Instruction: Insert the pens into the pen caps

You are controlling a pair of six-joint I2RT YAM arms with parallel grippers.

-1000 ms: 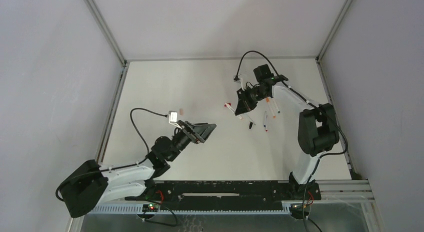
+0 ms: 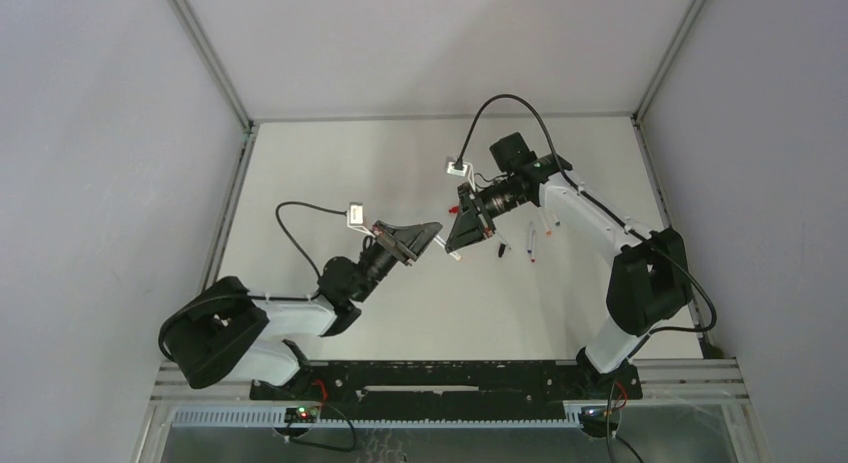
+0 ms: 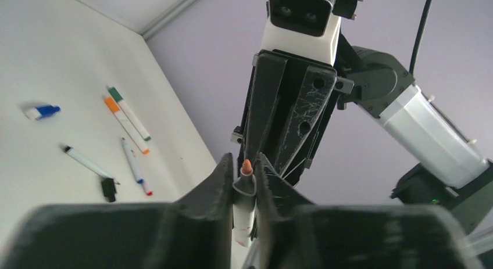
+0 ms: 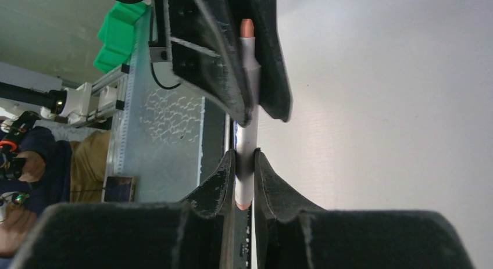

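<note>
A white pen with a salmon tip [image 4: 246, 135] is held in the air at the table's centre, between both grippers. My right gripper is shut on it; in the right wrist view its orange end points up among the left gripper's fingers. My left gripper is also shut on the pen, seen in the left wrist view with the tip poking up. On the table lie a blue cap [image 3: 42, 112], a black cap [image 3: 109, 189], a pen with black tip [image 3: 87, 163] and several other markers [image 3: 127, 125].
The white table [image 2: 330, 173] is clear on the left and at the front. The loose pens and caps lie at centre right, beneath and beside the right arm. Both arms meet closely at the middle.
Both arms have come together at the centre: the left moved up and right, the right moved left, up and toward the front with the pen, which the left gripper now grips too.
</note>
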